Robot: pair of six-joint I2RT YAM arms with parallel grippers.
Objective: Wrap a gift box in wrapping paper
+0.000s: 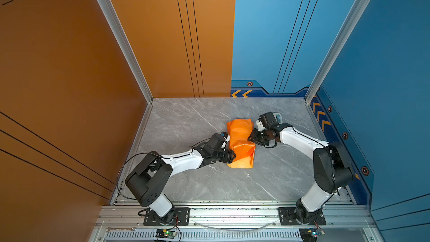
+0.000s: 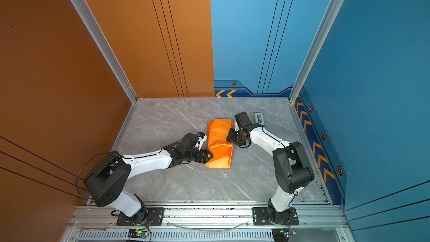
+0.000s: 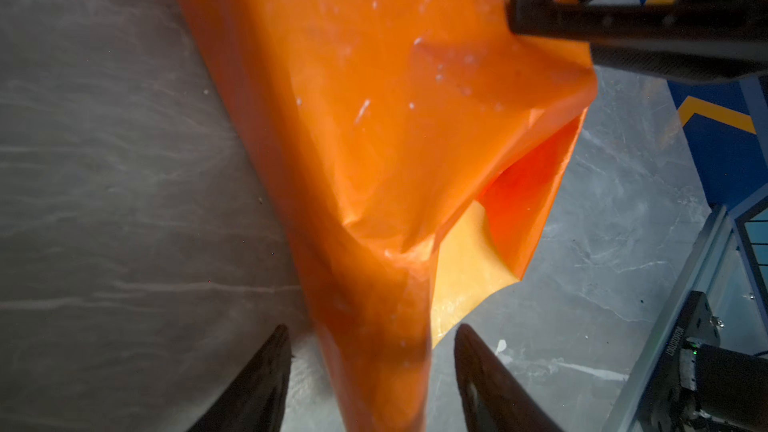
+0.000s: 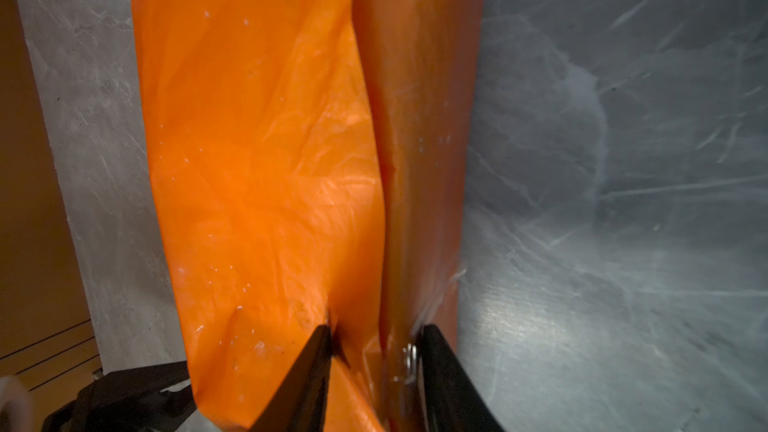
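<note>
Orange wrapping paper lies lengthwise on the table, wrapped around something box-shaped that it hides. Its near end flares into a loose flap with a paler inside, seen in the left wrist view. At the left side of that near end is my left gripper, its fingers apart with a paper fold running between them. My right gripper stands open at the paper's right side, about halfway along. Between and under its fingers shows the long edge of the overlapping sheet; from the right wrist view I see no firm hold.
A small grey-white device or dispenser sits behind the right arm on the grey table. Free table lies in front of the paper and at the far left. Both arms flank the paper closely.
</note>
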